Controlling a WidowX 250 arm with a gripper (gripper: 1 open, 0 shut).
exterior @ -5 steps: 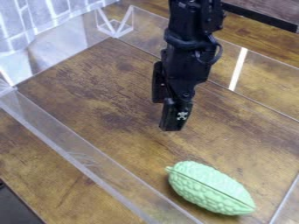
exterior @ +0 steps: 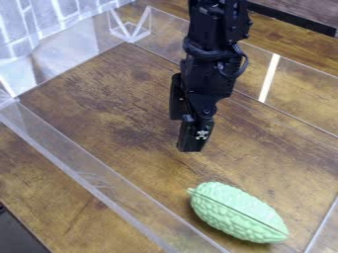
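My black gripper [exterior: 188, 121] hangs from the top centre over the wooden table [exterior: 106, 119], its fingers pointing down and nothing seen between them. It is open, though seen side-on. A pale green, ridged oblong object [exterior: 238, 212], like a toy bitter melon, lies at the lower right, apart from the gripper and nearer the camera.
Clear plastic walls [exterior: 93, 183] border the work area on the left, back and right. A white patterned cloth [exterior: 40, 30] is at the upper left. The middle and left of the wooden surface are bare.
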